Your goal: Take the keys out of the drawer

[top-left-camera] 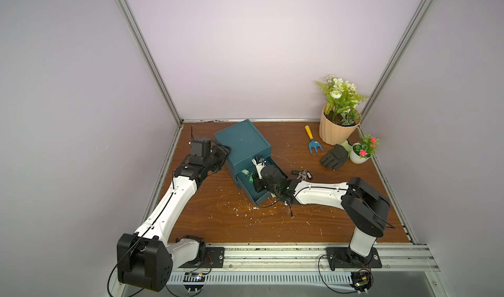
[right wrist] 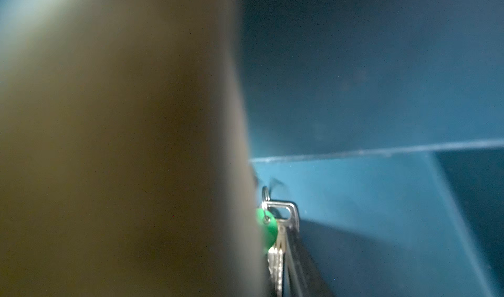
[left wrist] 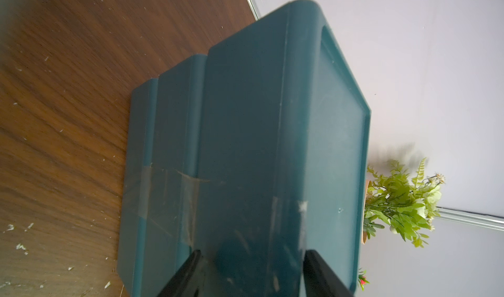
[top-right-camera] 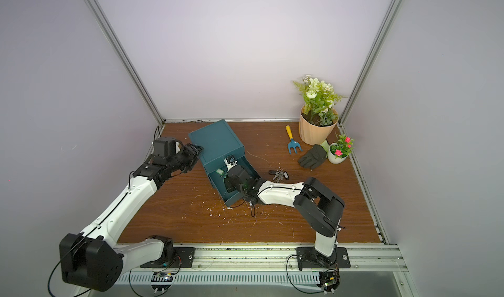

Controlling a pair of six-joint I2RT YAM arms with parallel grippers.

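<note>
The teal drawer box (top-left-camera: 242,142) has its drawer (top-left-camera: 261,196) pulled out toward the front. My right gripper (top-left-camera: 258,177) reaches down into it. In the right wrist view, keys (right wrist: 278,265) with a metal ring and green tag (right wrist: 268,228) lie at or between its fingers; a blurred pale shape fills the left half, so whether they are gripped is unclear. My left gripper (top-left-camera: 223,152) is open against the box's upper left side, its fingertips low in the left wrist view.
Another bunch of keys (top-left-camera: 303,175) lies right of the drawer. A fork (top-left-camera: 313,144), glove (top-left-camera: 334,157), large potted plant (top-left-camera: 338,131) and small pot (top-left-camera: 359,155) stand at the back right. The front table is clear apart from scattered bits.
</note>
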